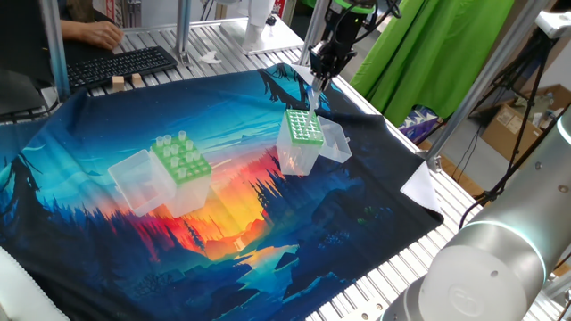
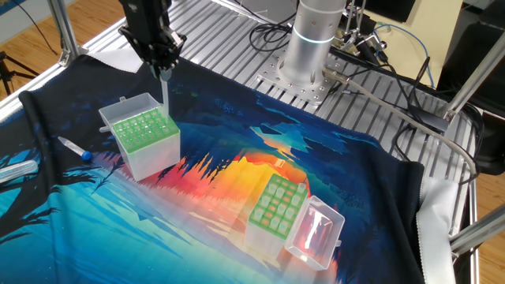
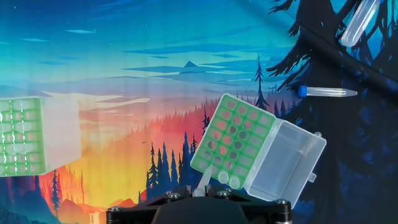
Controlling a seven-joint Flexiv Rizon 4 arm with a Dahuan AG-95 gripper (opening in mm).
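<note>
A long translucent pipette tip (image 2: 166, 95) hangs down from my gripper (image 2: 163, 69), which is shut on its upper end. Its lower end meets the back corner of a clear box's green rack (image 2: 144, 128); whether it sits inside a hole I cannot tell. In the wrist view, the tip (image 3: 204, 179) slants from my gripper at the bottom edge towards the near edge of that rack (image 3: 233, 137). Two pale round tops stand beside it there; the other holes look empty. The second box's green rack (image 1: 181, 160) holds several upright tips.
Open clear lids adjoin both boxes, one lid (image 3: 291, 160) beside the near-empty rack. A blue-capped tube (image 3: 326, 92) and a larger clear tube (image 3: 360, 23) lie on the cloth. Bare cloth (image 1: 241, 147) separates the boxes.
</note>
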